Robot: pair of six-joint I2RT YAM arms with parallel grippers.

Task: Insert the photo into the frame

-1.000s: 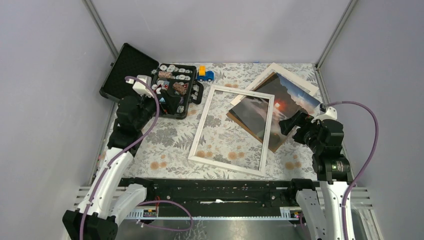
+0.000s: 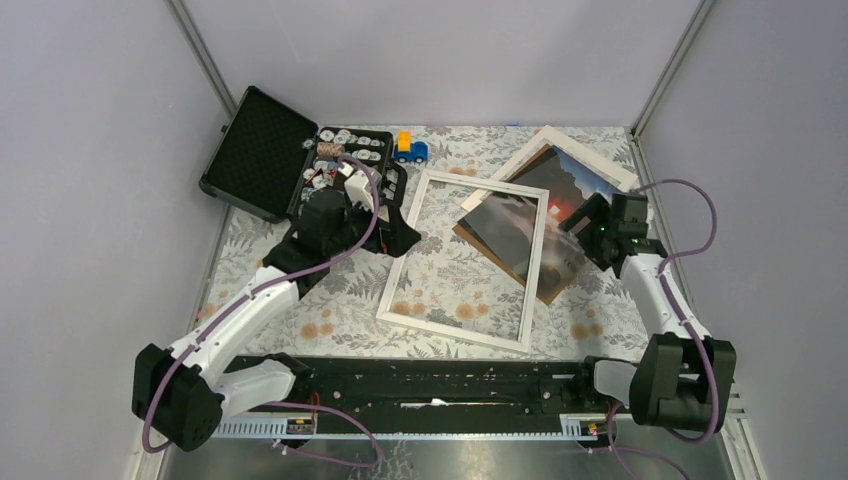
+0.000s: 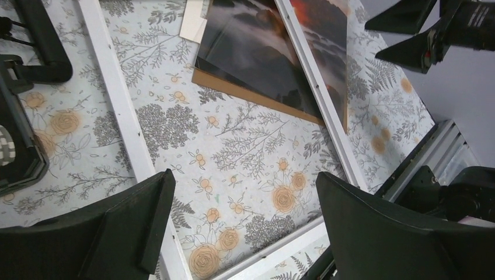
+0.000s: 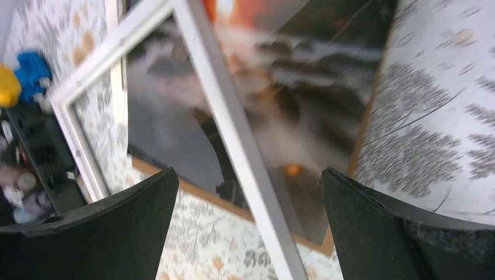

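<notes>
The white frame (image 2: pixel 460 335) lies empty and flat on the patterned cloth, its right bar (image 4: pixel 233 134) crossing over part of the photo. A dark landscape photo (image 2: pixel 500 227) with an orange glow rests on a brown backing board (image 3: pixel 233 88), partly under that bar. Over the frame's left side hovers my left gripper (image 2: pixel 393 243); its fingers (image 3: pixel 373 233) stand wide apart with nothing between them. Above the right part of the photo is my right gripper (image 2: pixel 580 228), open too. No finger touches the frame or photo in the wrist views.
A pale board (image 2: pixel 612 172) sticks out behind the photo. At the back left stands an open black case (image 2: pixel 262 150) full of small parts, with a blue and yellow toy truck (image 2: pixel 411 151) beside it. Cloth inside the frame is mostly clear.
My left gripper has moved right, from over the case to the frame's left bar. The right arm has shifted, its gripper staying above the photo. Frame and photo have not moved.
</notes>
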